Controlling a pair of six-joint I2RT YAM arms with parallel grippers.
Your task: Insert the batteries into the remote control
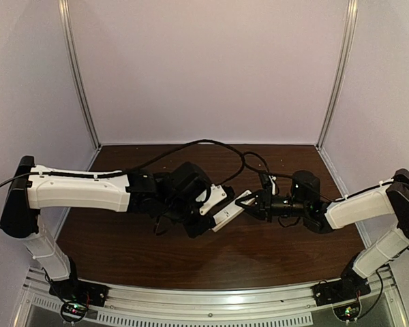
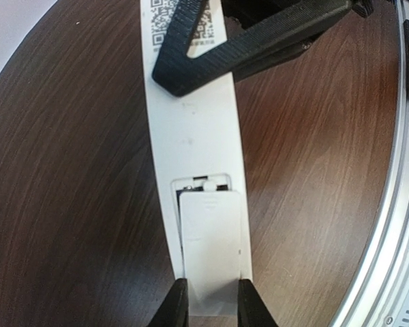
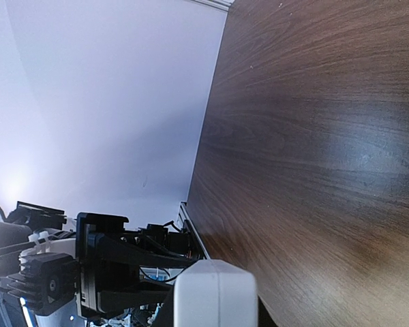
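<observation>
A white remote (image 1: 228, 212) is held between the arms at the middle. My right gripper (image 1: 245, 201) is shut on its upper end, beside a QR label. My left gripper is shut on the white battery cover (image 2: 210, 242), which lies over the battery compartment on the remote's lower part. A narrow strip of the compartment shows above the cover; its contents are mostly hidden. In the right wrist view the remote's white end (image 3: 215, 296) fills the space at the right gripper.
The dark wooden table (image 1: 136, 252) is bare where visible. Pale walls enclose it at the back and sides, and a metal rail (image 1: 211, 293) runs along the front. Cables arch over the arms.
</observation>
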